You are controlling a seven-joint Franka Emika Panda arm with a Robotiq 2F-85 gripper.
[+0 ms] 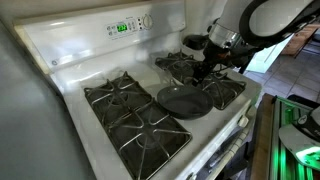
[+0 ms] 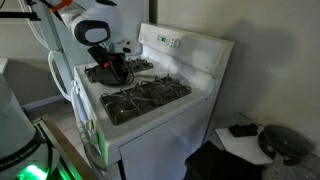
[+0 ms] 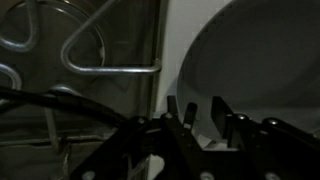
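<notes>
A dark round pan (image 1: pixel 186 101) sits on the white stove, between the left and right burner grates. My gripper (image 1: pixel 198 73) hangs above the far right side of the pan. In the wrist view the pan (image 3: pixel 262 55) fills the right side, its curved rim beside the white stovetop. The gripper shows at the bottom, its dark fingers (image 3: pixel 220 108) part open with a visible gap. Nothing can be made out clearly between them. The pan's handle cannot be made out. From the other side, the pan (image 2: pixel 103 75) is partly hidden by the arm.
The left burner grates (image 1: pixel 148 138) are bare. More grates (image 1: pixel 222 90) lie to the right, under the arm. The control panel (image 1: pixel 125 28) rises behind. A dark pot (image 2: pixel 286 142) stands on a separate surface away from the stove.
</notes>
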